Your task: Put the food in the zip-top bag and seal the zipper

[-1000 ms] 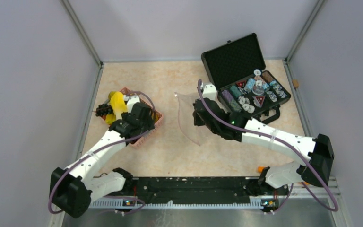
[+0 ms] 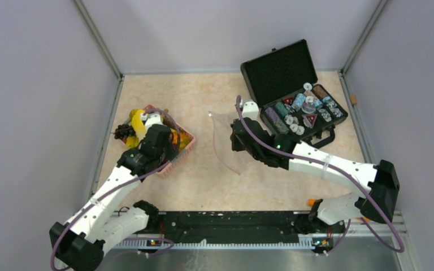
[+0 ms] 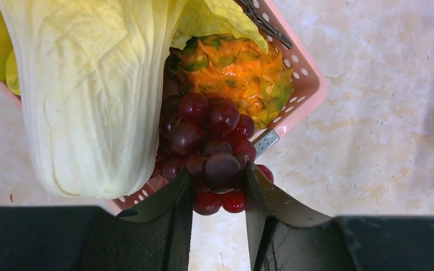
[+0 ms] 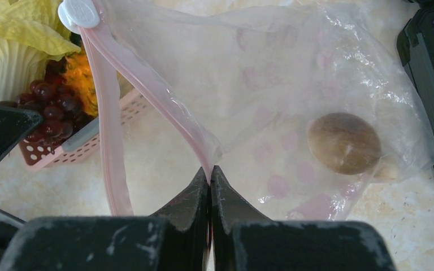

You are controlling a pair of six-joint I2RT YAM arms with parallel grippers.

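Note:
A pink basket at the left holds a napa cabbage, an orange spiky fruit, yellow fruit and red grapes. My left gripper is down at the grapes, part open, with grapes between and just beyond its fingertips; whether it grips them is unclear. In the right wrist view a clear zip top bag with pink zipper strips and a white slider hangs open; my right gripper is shut on the zipper edge. A round brown shape shows through the bag.
An open black case of chips and small items stands at the back right, close to the bag. Dark grapes stick out at the basket's left. The table is clear at front centre and back middle.
My left arm has shifted slightly toward the front left over the basket, uncovering more of the orange fruit in the top view. The right arm has not moved.

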